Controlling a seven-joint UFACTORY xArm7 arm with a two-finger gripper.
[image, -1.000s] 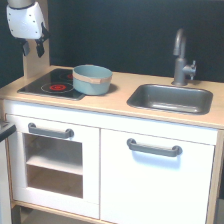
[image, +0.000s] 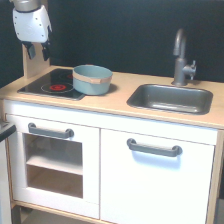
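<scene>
A blue-grey pot (image: 92, 80) with a tan band around it stands on the counter, at the right edge of the black stove top (image: 50, 86). My gripper (image: 38, 52) hangs at the upper left, above and behind the stove, well apart from the pot. Its dark fingers point down and look spread, with nothing visible between them. The pot's inside is mostly hidden.
A metal sink (image: 171, 98) with a dark faucet (image: 181, 58) is set in the counter on the right. Bare wood counter (image: 122, 88) lies between pot and sink. Below are a windowed oven door (image: 55, 165) and a white cabinet door (image: 153, 180).
My arm and gripper have shifted slightly to the right and down. The pot, stove and sink look unmoved.
</scene>
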